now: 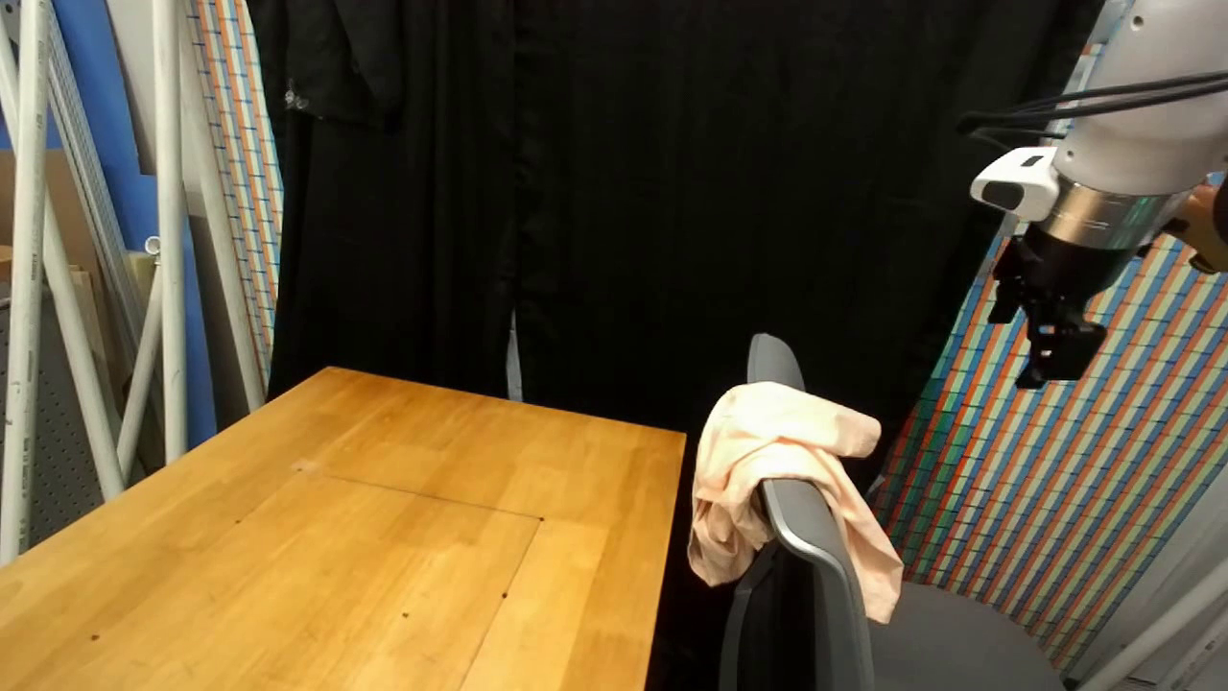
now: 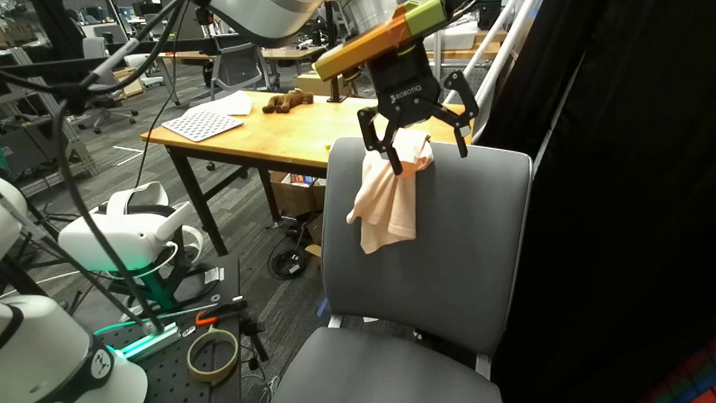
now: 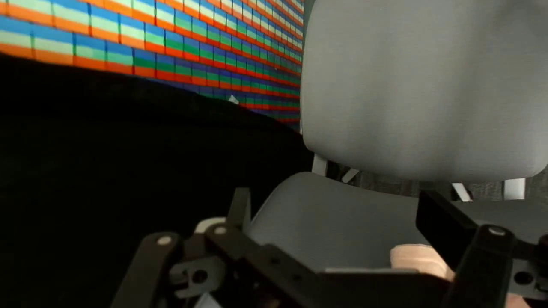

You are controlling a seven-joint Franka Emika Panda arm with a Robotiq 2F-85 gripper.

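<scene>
A peach cloth (image 1: 783,443) hangs over the top edge of the grey chair's backrest (image 2: 463,221), draped down both sides. In exterior view 2 my gripper (image 2: 433,161) stands open, its fingers pointing down, and it overlaps the cloth (image 2: 389,201) in the picture. Exterior view 1 shows the gripper (image 1: 1025,351) in the air to the right of the cloth and higher, clearly apart from it. Nothing is between the fingers. At the lower right of the wrist view, a bit of peach material (image 3: 418,256) is partly hidden behind a finger (image 3: 444,226).
The wooden table (image 1: 460,518) stands beyond the backrest; a brown plush toy (image 2: 288,101) and a white perforated sheet (image 2: 201,125) lie on it. A black curtain (image 1: 691,207) hangs alongside. A white headset (image 2: 124,235) sits on a stand at left.
</scene>
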